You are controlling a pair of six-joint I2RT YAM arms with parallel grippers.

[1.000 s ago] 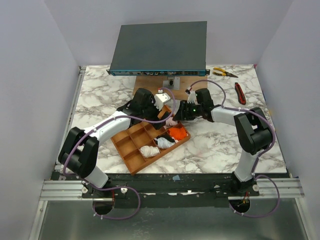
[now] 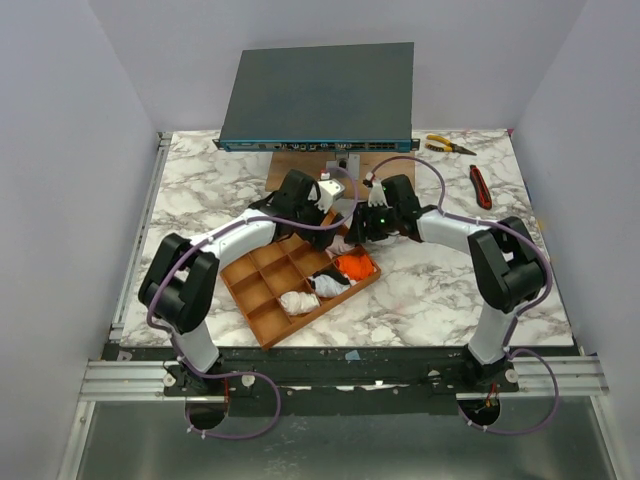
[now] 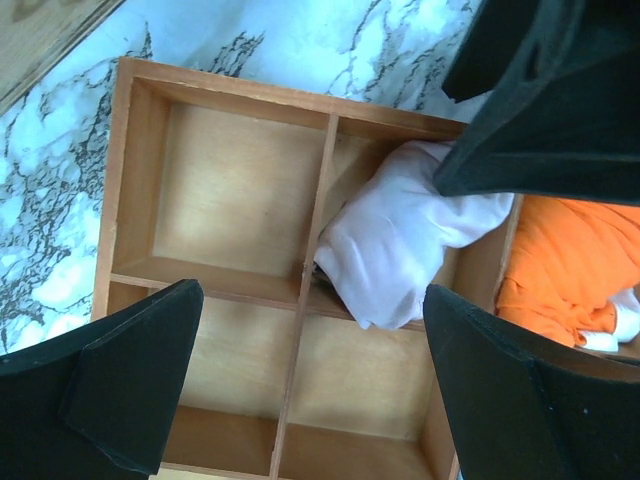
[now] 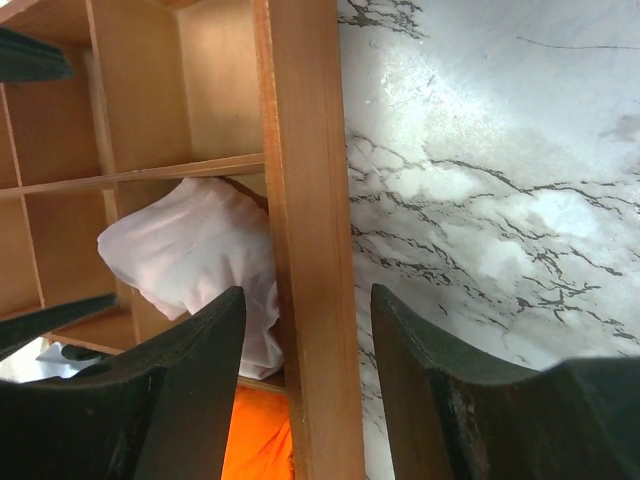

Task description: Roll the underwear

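Note:
A pale pinkish-white rolled underwear lies in one compartment of the wooden divided box [image 2: 268, 328]; it also shows in the right wrist view [image 4: 190, 245]. My left gripper stands open over the box, its fingers [image 3: 120, 390] wide apart and no cloth held between them. At the box's outer wall is my right gripper, part open, one finger on the underwear side of the wall and the other outside it. In the left wrist view, a dark right finger overlaps the far end of the underwear.
An orange roll [image 2: 355, 266] fills the neighbouring compartment, with grey-and-black [image 2: 330, 282] and white [image 2: 299, 303] rolls further along. Several compartments are empty. Yellow-handled pliers [image 2: 450, 145] and a red tool [image 2: 480, 187] lie at the back right. Both grippers are close together.
The left arm has shifted, its elbow moving right and toward the back, while its gripper stays over the box. My right gripper has moved slightly left. The rolls look unmoved.

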